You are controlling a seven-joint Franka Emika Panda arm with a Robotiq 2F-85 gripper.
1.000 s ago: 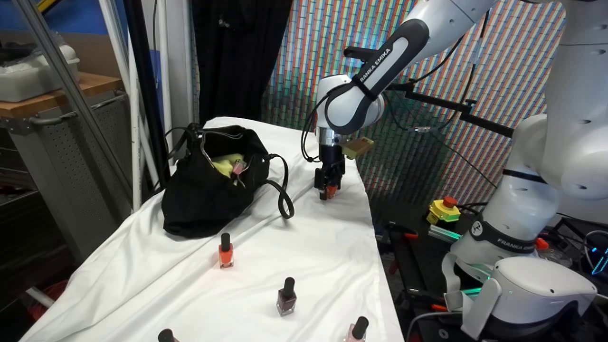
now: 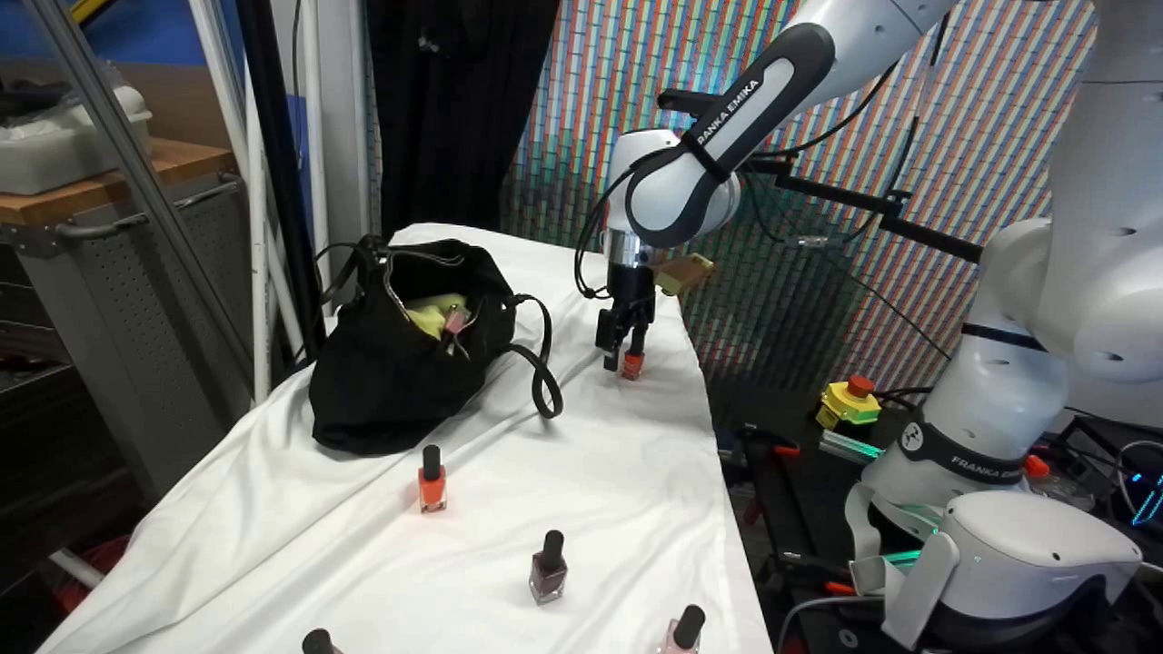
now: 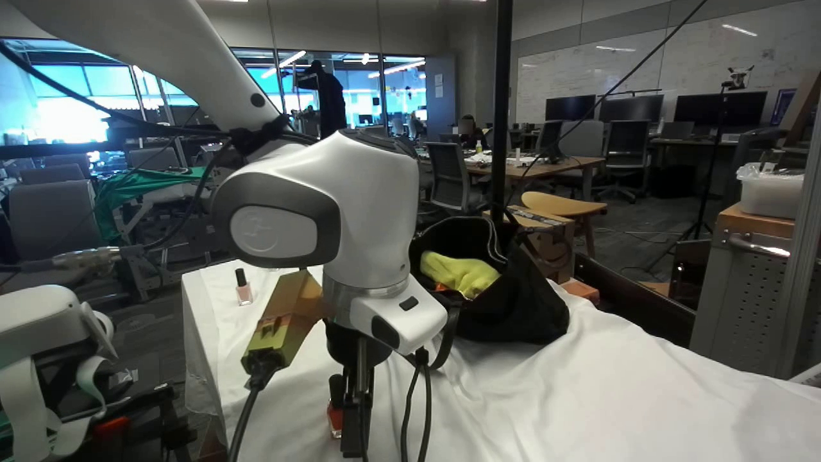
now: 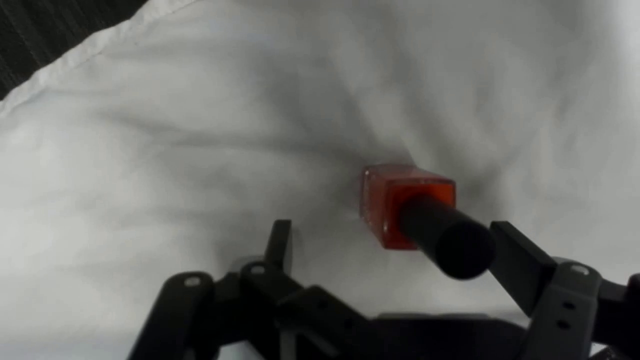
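Observation:
A red nail polish bottle [image 4: 380,206] with a black cap stands upright on the white cloth. My gripper is open above the cloth, holding nothing. In the wrist view the cap [image 4: 462,247] lies close to the right finger [image 4: 520,264], while a wide gap separates it from the left finger [image 4: 279,247]; whether cap and right finger touch, I cannot tell. Exterior view 1 has this bottle [image 2: 632,366] just beneath and beside the fingers, near the table's right edge. From exterior view 2, the bottle [image 3: 335,416] is partly hidden by the gripper.
A black bag [image 2: 409,365] sits open on the table's left, with yellow cloth [image 2: 436,311] inside and its strap [image 2: 545,381] looping toward the arm. Closer to the camera stand another red-orange bottle [image 2: 432,489], a dark bottle [image 2: 548,576] and a pale pink one [image 2: 681,638].
My gripper has risen a little and shifted slightly left in exterior view 1. More of the red bottle and its cap now shows below it; the bottle remains on the cloth.

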